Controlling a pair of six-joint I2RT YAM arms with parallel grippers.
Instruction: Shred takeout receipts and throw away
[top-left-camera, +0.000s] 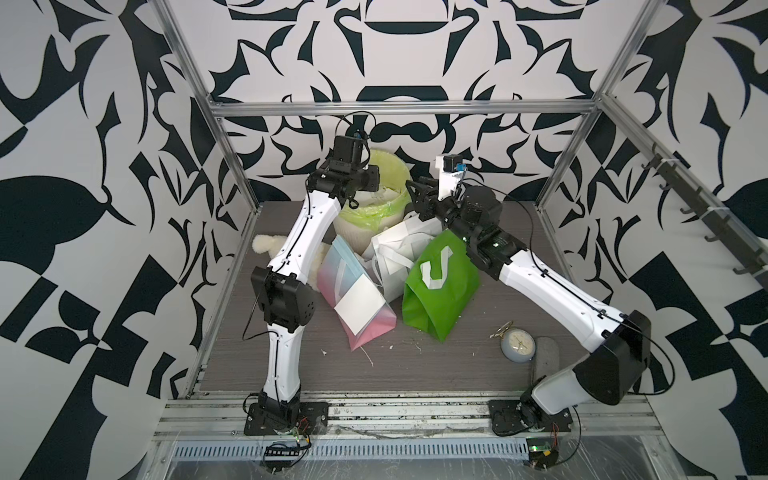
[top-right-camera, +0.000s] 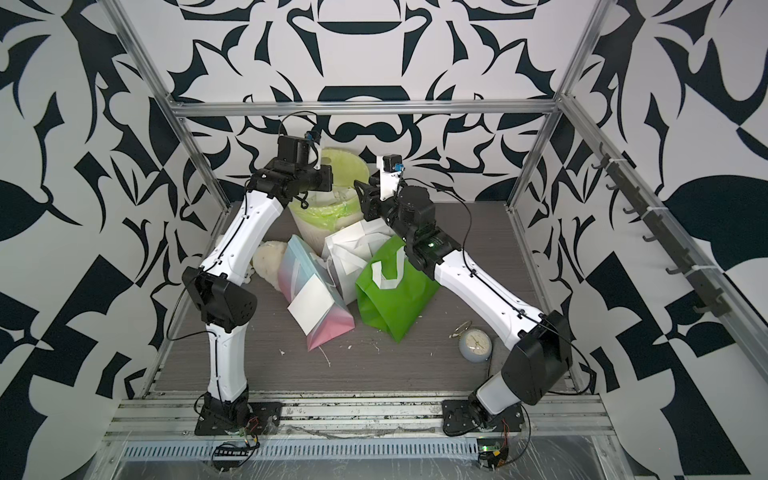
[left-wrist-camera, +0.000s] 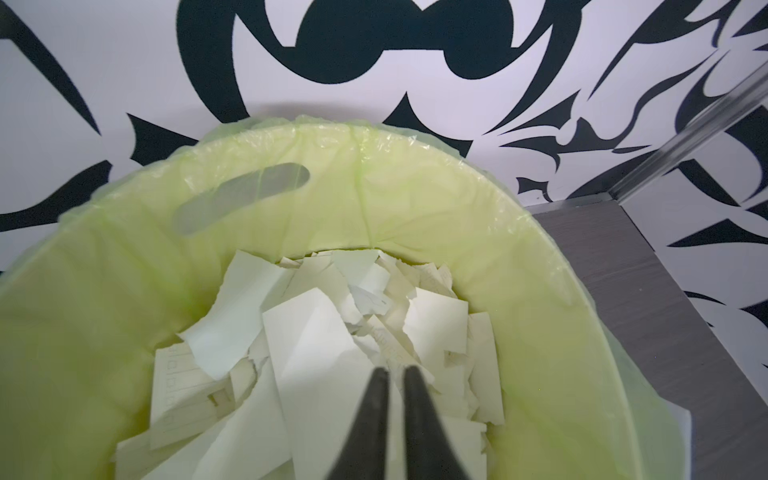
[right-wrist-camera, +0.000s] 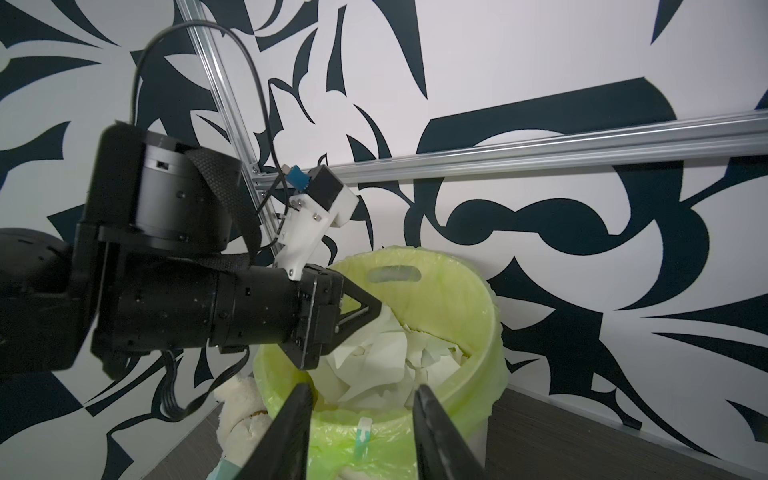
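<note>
A bin (top-left-camera: 382, 168) with a pale green liner holds a heap of torn white paper (left-wrist-camera: 312, 344), some pieces faintly printed. My left gripper hangs over this heap; its fingertips look close together and blurred, and no held paper is clear between them. My right gripper is at the bin's right front, its blurred fingers apart with only the bin visible behind them. Receipts outside the bin cannot be told apart; small scraps lie on the front of the table.
Pink-blue (top-left-camera: 356, 316), white (top-left-camera: 392, 264) and green (top-left-camera: 440, 296) bags stand before the bin. A plush toy (top-right-camera: 268, 264) lies left. A round dial object (top-left-camera: 518, 344) and small metal item sit front right. The front middle is mostly clear.
</note>
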